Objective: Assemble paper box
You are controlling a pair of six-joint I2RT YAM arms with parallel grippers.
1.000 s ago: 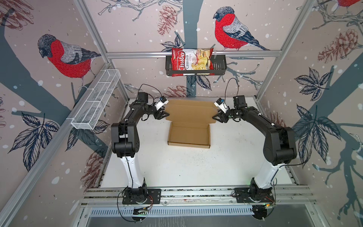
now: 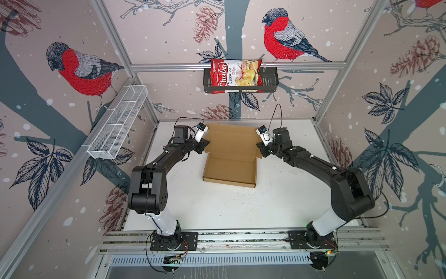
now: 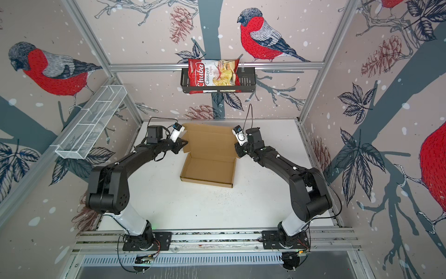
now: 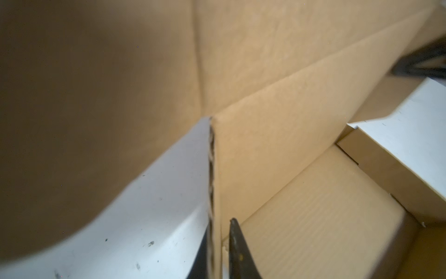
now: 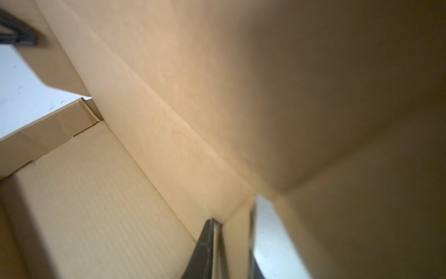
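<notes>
The brown cardboard box (image 2: 230, 171) lies on the white table, its tray walls standing and its lid (image 2: 233, 143) raised at the back. At the lid's left side my left gripper (image 2: 205, 147) is shut on the left side flap; in the left wrist view the flap's edge (image 4: 214, 195) runs down between its fingers. Across from it, my right gripper (image 2: 261, 151) is shut on the right side flap (image 5: 239, 237), which passes between its fingers in the right wrist view. Large front flaps of the lid fill the upper part of both wrist views.
Free white table (image 2: 223, 209) lies in front of the box and to both sides. A black shelf (image 2: 269, 83) with a chips bag (image 2: 237, 73) hangs on the back wall, and a white wire basket (image 2: 118, 123) is on the left.
Both grippers have come inward and toward the front, bending the lid's side flaps in. The lid looks more upright, and the box has shifted slightly toward the front.
</notes>
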